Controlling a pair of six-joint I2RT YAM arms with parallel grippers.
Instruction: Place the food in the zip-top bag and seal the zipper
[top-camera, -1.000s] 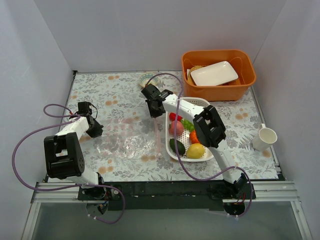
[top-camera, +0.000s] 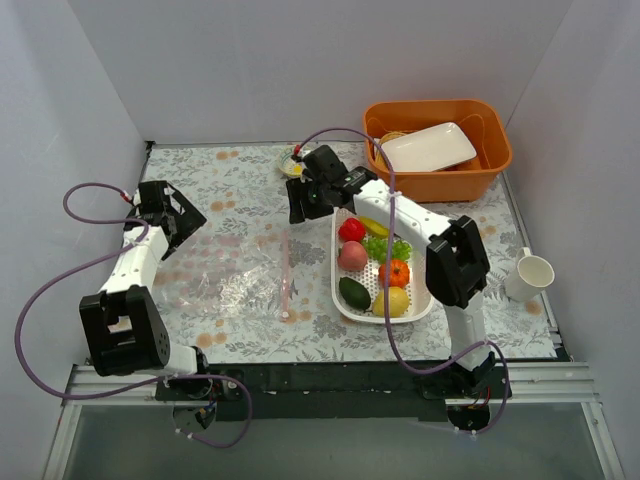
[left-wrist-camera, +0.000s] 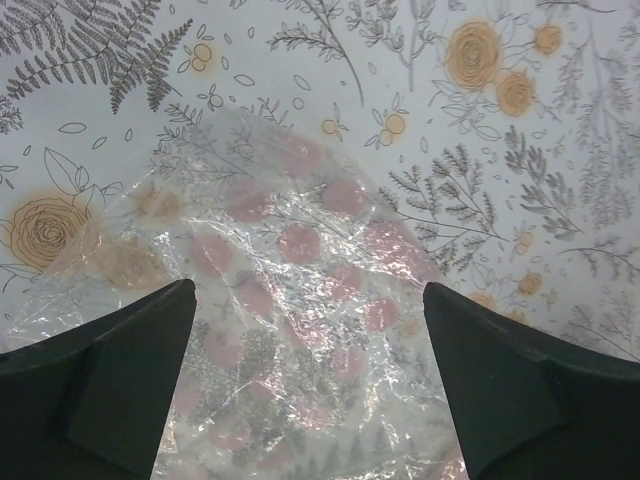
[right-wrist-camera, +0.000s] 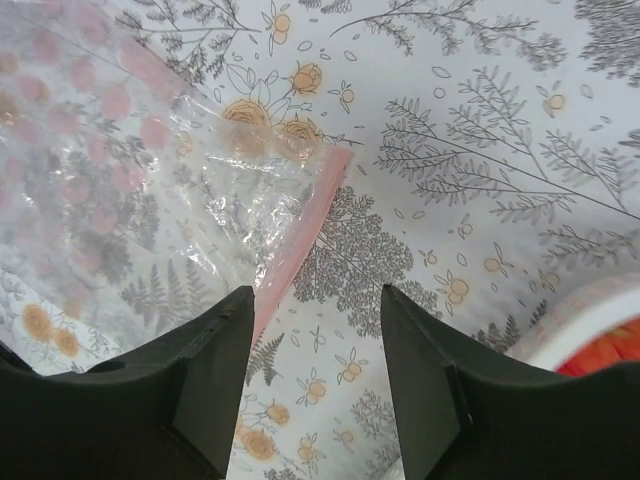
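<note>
A clear zip top bag lies flat and empty-looking on the patterned table, its pink zipper strip along the right edge. Over the bag's left end, my left gripper stands open with nothing between its fingers. Past the zipper, my right gripper is open too, its left finger just overlapping the strip in the right wrist view. To the right, a white basket holds the toy food: a tomato, a peach, an avocado, a lemon, an orange persimmon and green grapes.
At the back right is an orange bin with a white tray inside. A white mug stands at the far right. Behind my right gripper sits a small bowl, partly hidden. The back left of the table is clear.
Both grippers have opened and drawn back from the bag. The bag has shifted left, so its zipper strip now lies farther from the basket. The right arm has swung right over the basket.
</note>
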